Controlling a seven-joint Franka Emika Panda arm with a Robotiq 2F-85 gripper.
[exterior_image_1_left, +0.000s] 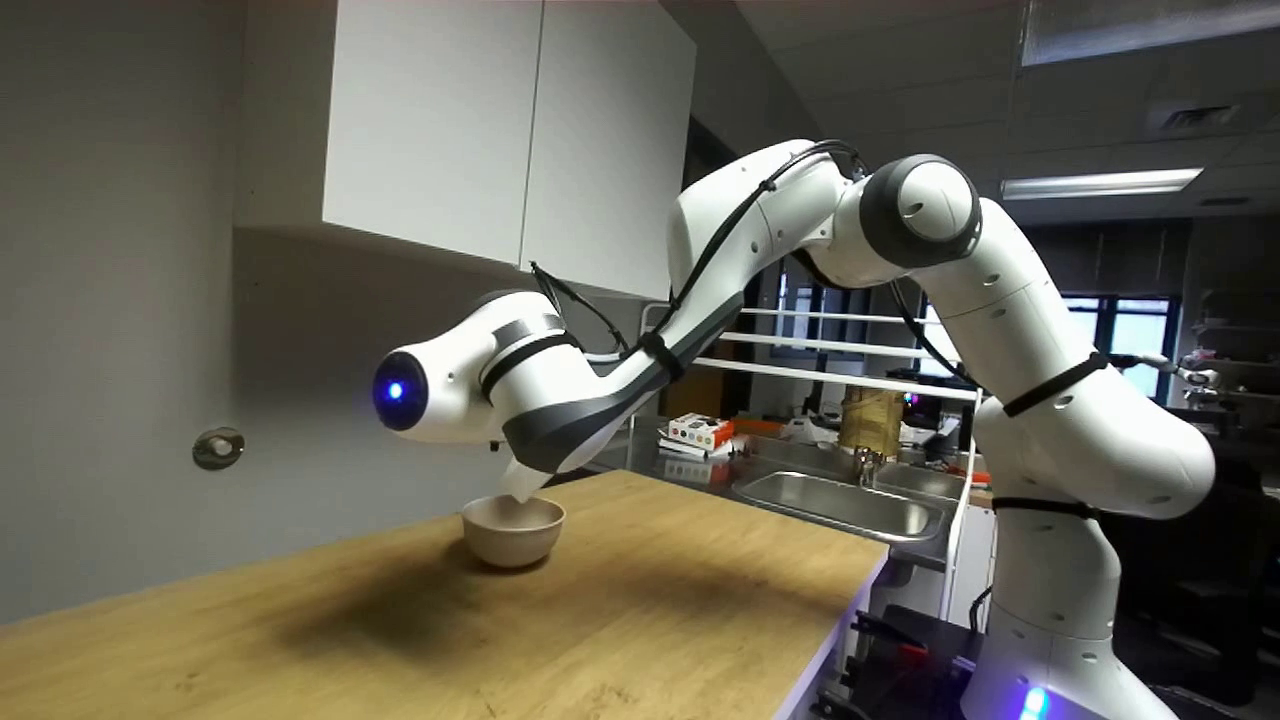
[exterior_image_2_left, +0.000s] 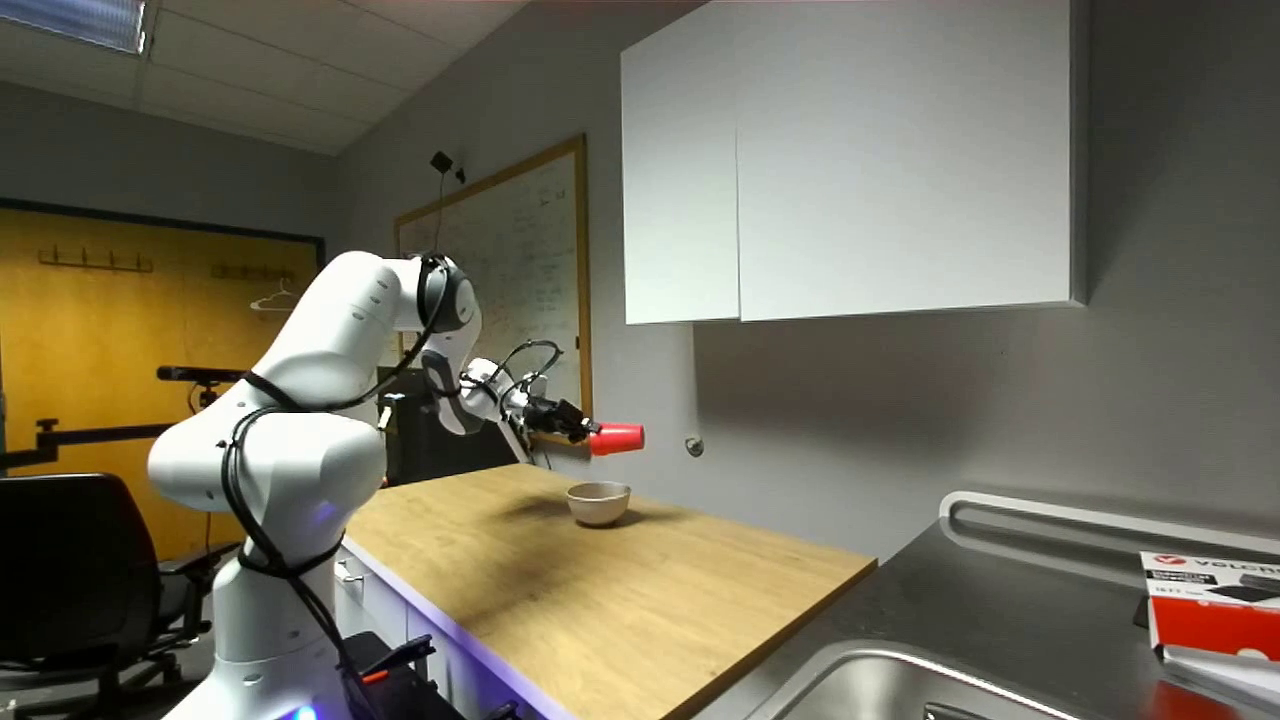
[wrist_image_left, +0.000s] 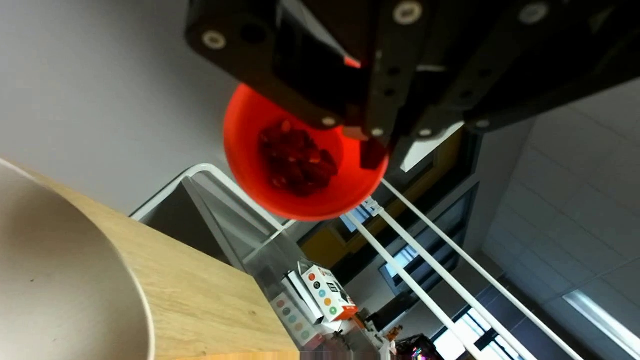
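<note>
My gripper is shut on the wall of a red cup (wrist_image_left: 306, 210), near its rim. Dark red pieces (wrist_image_left: 294, 159) lie inside, visible through the cup's mouth in the wrist view. In exterior view 2 the cup (exterior_image_2_left: 619, 439) lies nearly sideways in the air, higher than the pale bowl (exterior_image_2_left: 597, 504) and apart from it. That bowl (exterior_image_1_left: 512, 534) stands upright on the wooden counter. Its inside shows large at lower left in the wrist view, and the part of the bowl (wrist_image_left: 60, 270) seen there looks empty. My arm hides the cup in exterior view 1.
Wall cabinets (exterior_image_1_left: 432, 132) hang above the back of the counter (exterior_image_1_left: 672, 576). Beyond the counter's end are a white rack (exterior_image_1_left: 828, 343), a metal sink (exterior_image_1_left: 840, 502) and boxes (exterior_image_1_left: 699, 432). Wide stretches of the wooden top around the bowl are clear.
</note>
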